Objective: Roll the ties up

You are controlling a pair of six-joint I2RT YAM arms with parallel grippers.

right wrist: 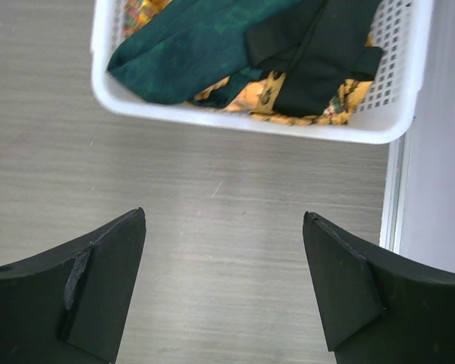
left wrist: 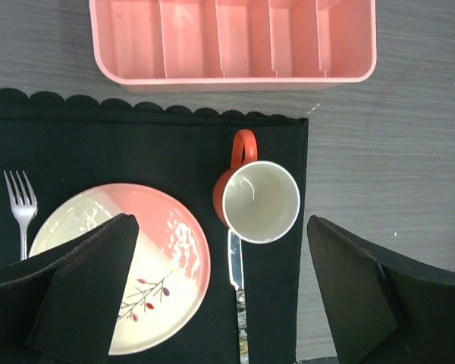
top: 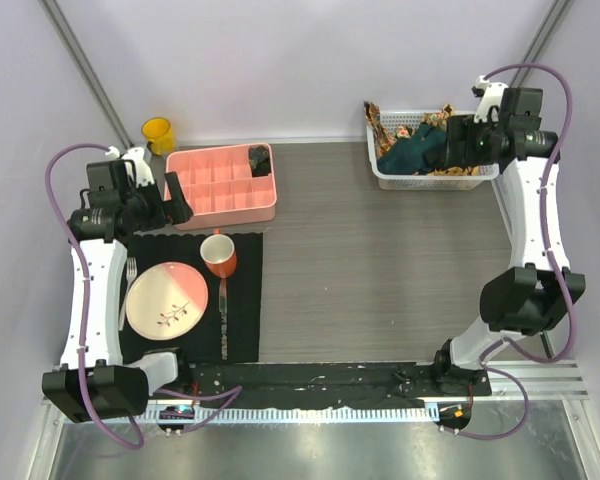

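Observation:
A white basket [top: 430, 183] at the back right holds a heap of cloth. In the right wrist view a dark green cloth [right wrist: 186, 64] and a black cloth [right wrist: 318, 72] lie over yellow patterned cloth [right wrist: 262, 95]. One dark rolled piece [top: 259, 160] sits in the back right of the pink compartment box [top: 220, 213]. My right gripper stands open, nothing between its fingers; from above its arm covers the basket's right part. My left gripper, also open and empty, is over the place setting, near the box's front left.
On a black mat [top: 245, 330] are a plate [top: 167, 301], a cup [top: 219, 255], a knife [top: 224, 325] and a fork [left wrist: 20, 205]. A yellow mug [top: 158, 135] stands behind the box. The table's middle [top: 365, 270] is clear.

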